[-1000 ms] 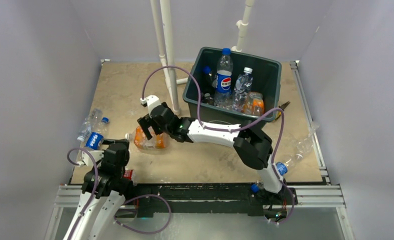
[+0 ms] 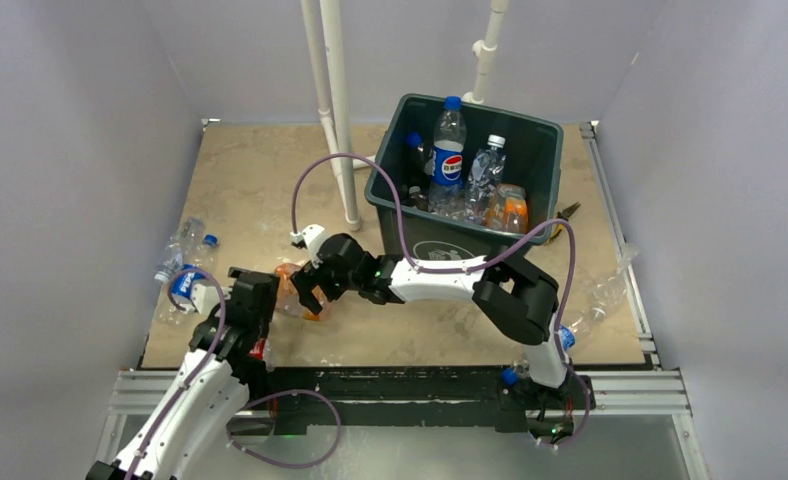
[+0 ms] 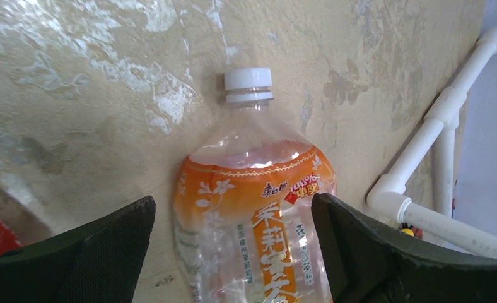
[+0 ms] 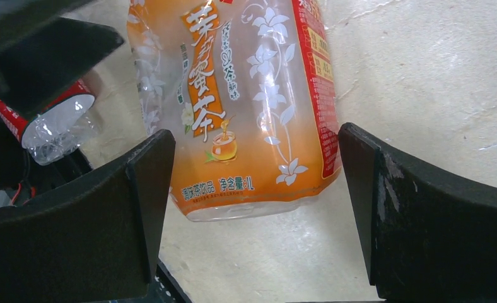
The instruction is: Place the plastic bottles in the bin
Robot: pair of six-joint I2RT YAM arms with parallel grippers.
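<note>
An orange-labelled, squashed bottle [image 2: 315,310] with a white cap lies on the table between my grippers. My right gripper is open around its base end, a pad on either side. My left gripper is open over the cap end, its fingertips either side of the label. The green bin [image 2: 395,140] holds several bottles. Two clear bottles [image 2: 185,262] lie at the left, partly behind the left arm, and more [image 2: 600,300] lie at the right. A red-labelled bottle [image 4: 57,117] lies near the front edge.
White pipes [image 2: 340,100] stand left of the bin and reach the table. Pliers [image 2: 566,215] lie right of the bin. The front edge of the table runs close below both grippers.
My right gripper has moved down the view toward the front, over the orange bottle. My left gripper has moved up and rightward, closer to that bottle.
</note>
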